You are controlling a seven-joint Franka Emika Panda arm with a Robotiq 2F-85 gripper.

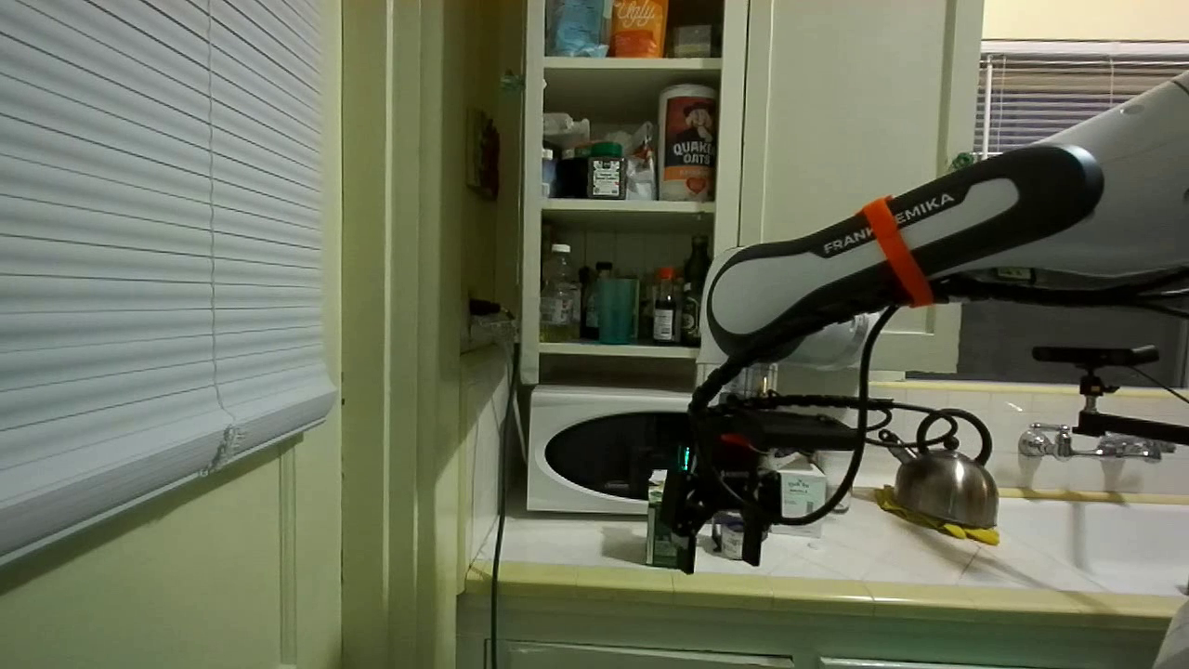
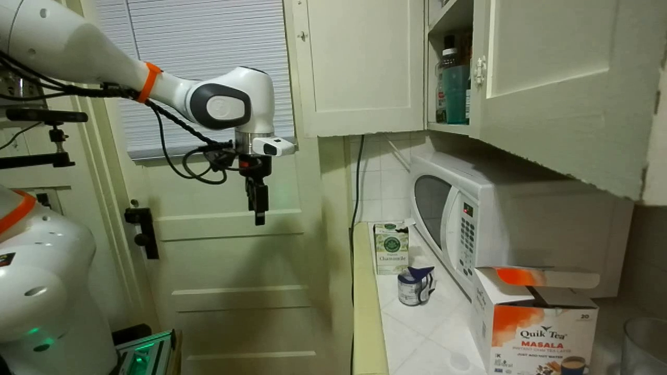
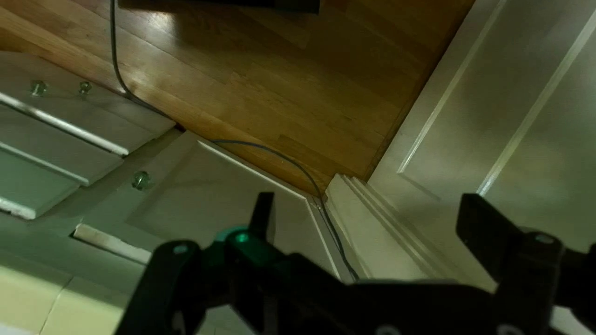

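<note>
My gripper (image 1: 721, 554) points down in front of the counter, fingers apart, empty. In the second exterior view the gripper (image 2: 259, 219) hangs in the air well left of the counter edge, before the door. Both dark fingers (image 3: 262, 215) show in the wrist view, spread wide, with a cabinet front, floor and door beyond. On the counter stand a green-and-white chamomile tea box (image 2: 392, 251) and a small white can with a dark blue lid piece (image 2: 411, 290). In the first exterior view my gripper partly hides the tea box (image 1: 658, 541) and the can (image 1: 730, 537).
A white microwave (image 2: 494, 181) sits on the counter behind them, with a masala tea box (image 2: 544, 337) nearby. Above, a cupboard door (image 2: 563, 81) swings out over the counter. A kettle (image 1: 947, 487) stands by the sink. A cable (image 1: 502, 535) hangs at the counter's end.
</note>
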